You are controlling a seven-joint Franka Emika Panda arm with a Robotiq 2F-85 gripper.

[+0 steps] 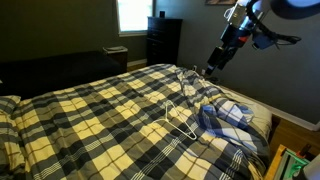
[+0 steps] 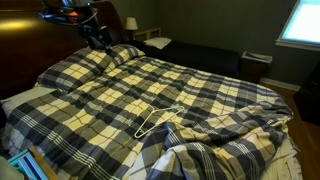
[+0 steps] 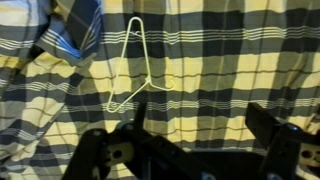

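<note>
A white wire hanger (image 3: 146,50) lies flat on the plaid bedspread (image 3: 215,85), left of centre in the wrist view. It also shows near the middle of the bed in the first exterior view, as a thin white hanger (image 1: 183,130), and in the second as a hanger (image 2: 150,127). High above the bed hangs my gripper. Its dark fingers (image 3: 262,122) stand wide apart with only the cloth far below between them, so it is open. Clear air separates it from the hanger.
A bunched blue-and-white fold (image 1: 228,118) rises along the bed's side near the arm. Plaid pillows (image 2: 75,70) lean on the headboard. Beyond the bed are a dark couch (image 2: 195,52) and a small side table (image 2: 255,67). Much of the bedspread is open.
</note>
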